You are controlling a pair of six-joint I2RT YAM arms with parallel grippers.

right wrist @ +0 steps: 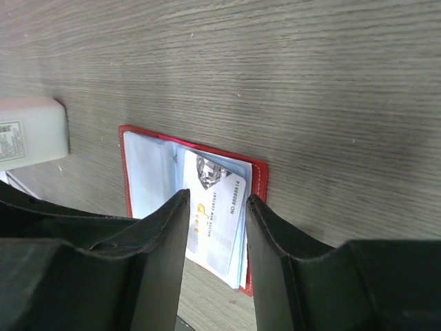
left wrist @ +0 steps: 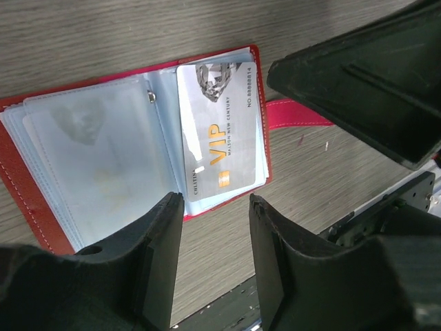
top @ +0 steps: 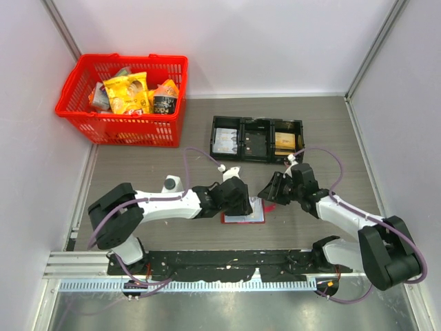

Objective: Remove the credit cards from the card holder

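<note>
The red card holder lies open on the table, with clear sleeves and a silver VIP card on its right side; a red strap sticks out from it. My left gripper is open above the holder, nothing between its fingers. My right gripper hangs over the holder's right edge, its fingers apart around the view of the card, empty. In the top view both grippers are close together over the holder, which is partly hidden by the left one.
A red basket of snack bags stands at back left. A black divided box sits at back right. A white object stands left of the holder behind the left arm. Table space right of the holder is clear.
</note>
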